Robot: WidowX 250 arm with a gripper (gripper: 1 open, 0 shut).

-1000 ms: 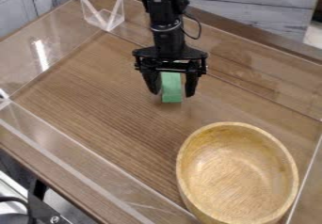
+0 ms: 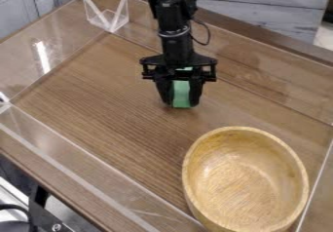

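Note:
A small green object [image 2: 184, 95] stands on the wooden table, partly hidden by my black gripper [image 2: 180, 81], whose fingers reach down on either side of it. Whether the fingers touch it or grip it, I cannot tell.
A large cream oval bowl [image 2: 244, 182] sits at the front right. A clear plastic piece [image 2: 107, 14] is at the back left. The wooden table [image 2: 92, 109] is otherwise mostly clear around the green object, with a grey board along the back.
The gripper has come down around the green object, and its fingers are closer together than a second ago, covering more of the object.

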